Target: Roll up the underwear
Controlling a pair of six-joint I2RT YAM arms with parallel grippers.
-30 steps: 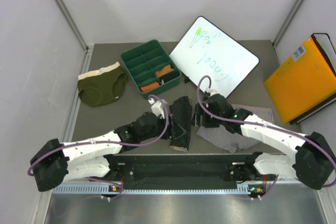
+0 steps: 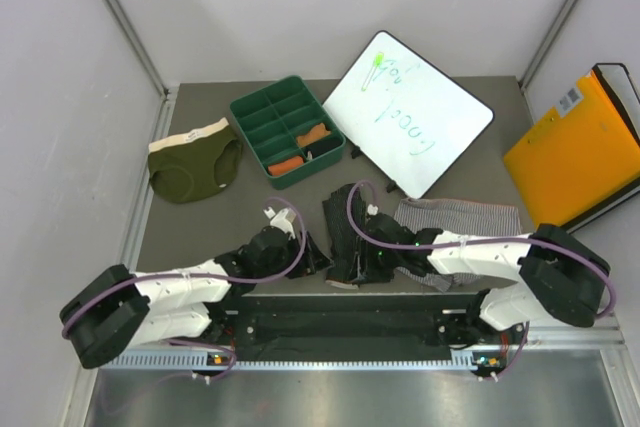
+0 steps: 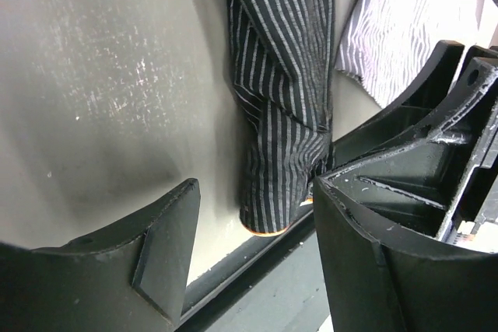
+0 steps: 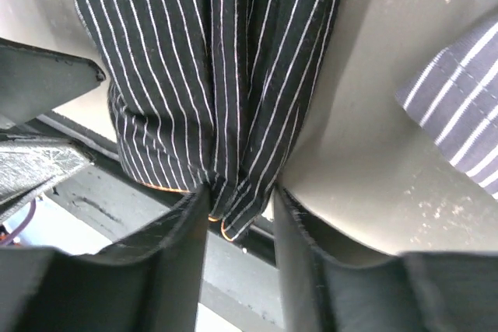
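A pair of black underwear with thin white stripes (image 2: 342, 222) lies folded into a long narrow strip, its near end by the table's front edge. In the left wrist view that end of the striped underwear (image 3: 276, 169) lies beyond my left gripper, whose fingers stand wide apart. My right gripper is over the near end of the cloth (image 4: 210, 60), its fingers partly open with the bunched lower corner between or just beyond the tips. Whether they touch the cloth is unclear.
A green divided box (image 2: 262, 127) with several rolled pieces stands behind. Olive underwear (image 2: 190, 169) lies left, a grey striped garment (image 2: 490, 215) right. The whiteboard (image 2: 410, 112) and yellow binder (image 2: 575, 152) fill the back right. Table left of the strip is otherwise clear.
Both grippers have come down toward the near end of the black underwear, the right one also moving left to it. The left gripper shifted left and nearer the front edge. The cloth stays put.
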